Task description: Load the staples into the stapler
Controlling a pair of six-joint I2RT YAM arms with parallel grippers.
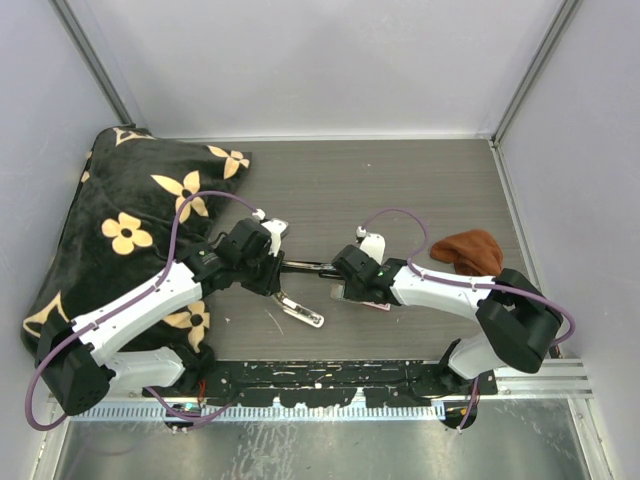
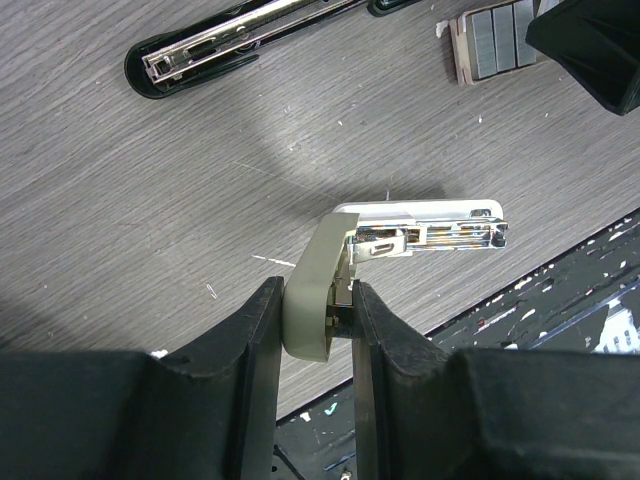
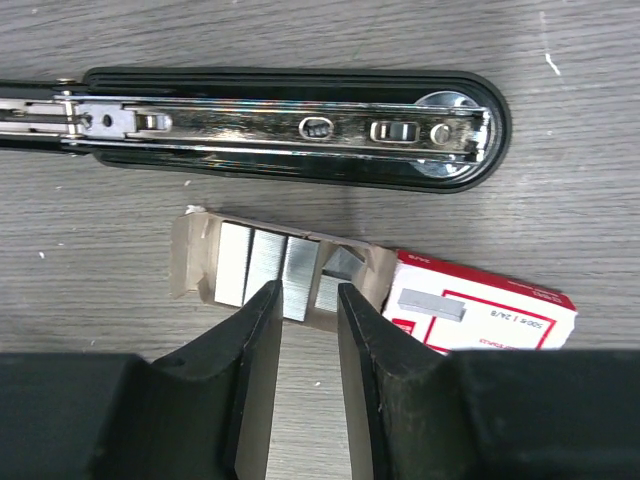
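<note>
A white stapler (image 2: 430, 212) lies on the table, its metal staple channel (image 2: 440, 236) showing. My left gripper is shut on the stapler's pale, raised end. Several strips of silver staples (image 3: 265, 265) sit side by side in a small open box (image 3: 375, 275) with a red and white sleeve (image 3: 490, 305). Right over that box is my right gripper, its fingers part open over the strips. Whether they touch a strip I cannot tell.
A long black stapler (image 3: 300, 125), opened out, lies behind the staple box. A brown cloth (image 1: 470, 252) is at the right and a flowered dark cushion (image 1: 130, 220) at the left. Clear table (image 1: 370, 180) stretches behind.
</note>
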